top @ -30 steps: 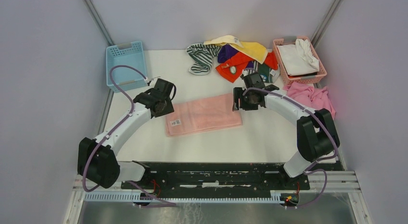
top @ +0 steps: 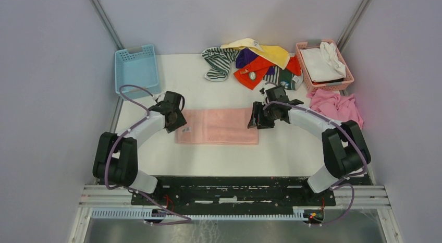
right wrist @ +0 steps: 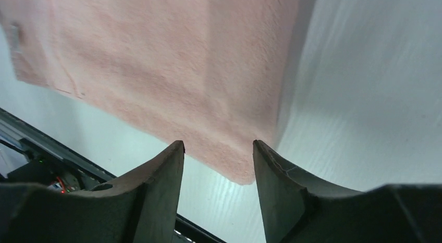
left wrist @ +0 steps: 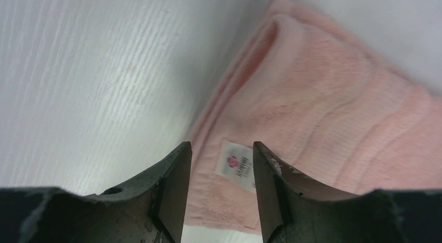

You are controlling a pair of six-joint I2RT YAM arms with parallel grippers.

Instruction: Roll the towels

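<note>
A salmon-pink towel [top: 224, 126] lies folded into a long strip across the middle of the white table. Over its left end is my left gripper [top: 181, 127], whose fingers stand apart; between them the left wrist view shows the towel's white label [left wrist: 237, 165]. At the towel's right end hovers my right gripper [top: 254, 124]. Its fingertips are apart too, with the corner of the towel [right wrist: 237, 165] visible in the gap below and nothing pinched. The strip looks flat, with slight ripples near its left end.
A blue basket [top: 136, 54] stands empty at back left. Several coloured cloths [top: 255, 65] are heaped at the back. The pink basket [top: 350, 71] at back right holds white cloth, with a pink towel [top: 336, 106] in front. The table's front is clear.
The towel has turned from a slant to nearly level with the table's front edge and shifted slightly left. Over the last second the left gripper came down closer to its end of the towel.
</note>
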